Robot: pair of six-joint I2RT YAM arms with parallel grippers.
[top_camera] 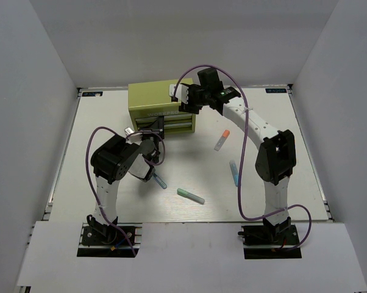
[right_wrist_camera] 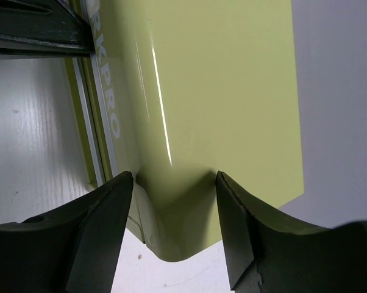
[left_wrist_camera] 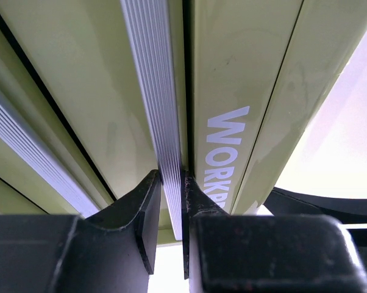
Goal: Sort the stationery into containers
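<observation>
An olive-green drawer box (top_camera: 150,93) with WORKPRO lettering stands at the back. My left gripper is at a silver drawer handle (left_wrist_camera: 152,79) on its front, fingertips closely around the strip; whether it grips is unclear. My right gripper has its fingers apart, one either side of the box's rounded upper corner at the right end. Pens lie on the table: an orange-capped one (top_camera: 222,140), a blue one (top_camera: 234,173), a green one (top_camera: 190,196) and another blue one (top_camera: 160,180) beside the left arm.
The white table (top_camera: 92,201) is mostly clear in the middle and at the left. Grey walls stand at the back and both sides. Both arms reach over the table toward the box.
</observation>
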